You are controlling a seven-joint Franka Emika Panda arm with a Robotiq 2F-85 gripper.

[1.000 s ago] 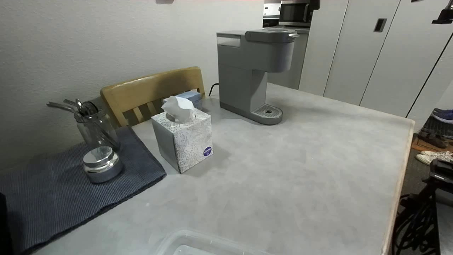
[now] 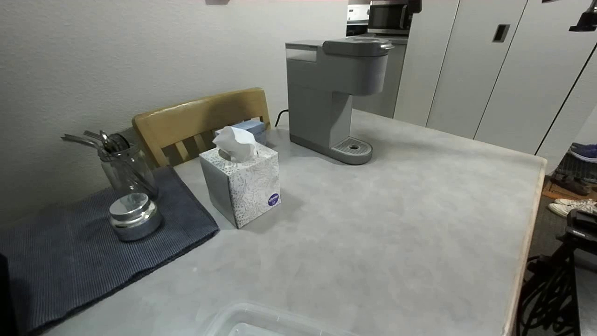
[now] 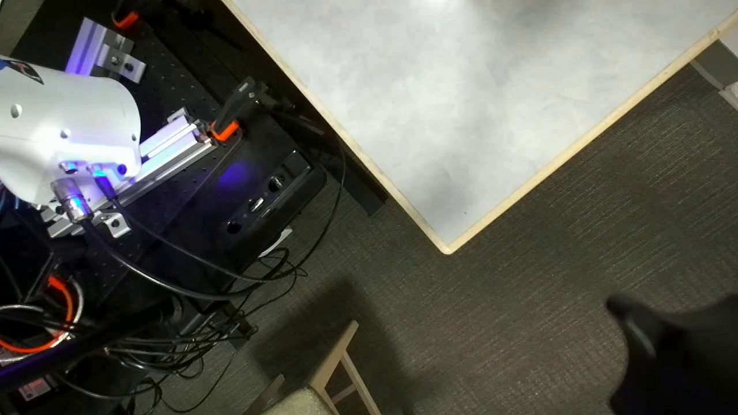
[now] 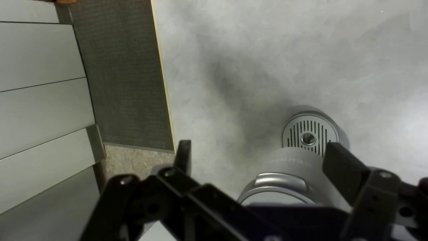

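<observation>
A grey pod coffee maker [image 2: 313,95] stands upright at the back of the table, its lid down and its drip tray [image 2: 353,146] empty. From above, the wrist view shows the silver lid handle [image 4: 281,180] and the slotted drip tray [image 4: 295,134]. My gripper is open above the machine, its two dark fingers wide apart. Nothing shows between them but the machine and table below; contact with the lid is not visible. In exterior view 1, only dark parts at the upper right edge may belong to the gripper.
Left of the machine are a tissue box [image 2: 254,187], a silver-lidded jar [image 2: 134,217] and a glass of utensils [image 2: 128,171] by a blue mat [image 2: 72,241]. A clear plastic container [image 2: 246,313] sits at the front. The table's middle and right are clear.
</observation>
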